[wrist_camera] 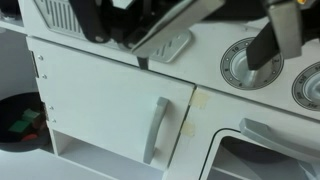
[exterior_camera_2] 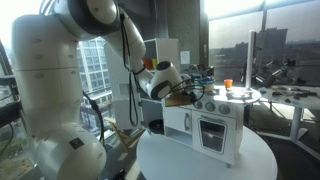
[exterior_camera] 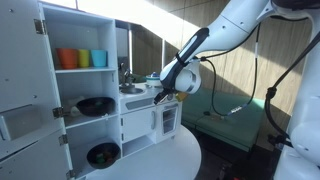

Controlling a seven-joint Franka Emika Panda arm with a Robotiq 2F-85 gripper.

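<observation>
My gripper stands open in the wrist view, its two fingers apart at the top and nothing visible between them. It hangs before the upper front of a white toy kitchen (exterior_camera: 136,126). Below it is a white cabinet door (wrist_camera: 105,100), closed, with a grey upright handle (wrist_camera: 156,130). A round stove knob (wrist_camera: 240,62) shows close to the right finger. To the lower right sits the oven door's grey handle (wrist_camera: 275,138). In exterior view 1 the gripper is small beside the counter front, and its fingertips are hard to make out.
Orange, yellow and blue cups (exterior_camera: 82,58) stand on the left shelf. A black pan (exterior_camera: 96,106) and a black bowl (exterior_camera: 103,155) rest on lower shelves. In exterior view 2 an orange cup (exterior_camera_2: 228,84) is on the counter. The white round table (exterior_camera_2: 250,165) is bare in front.
</observation>
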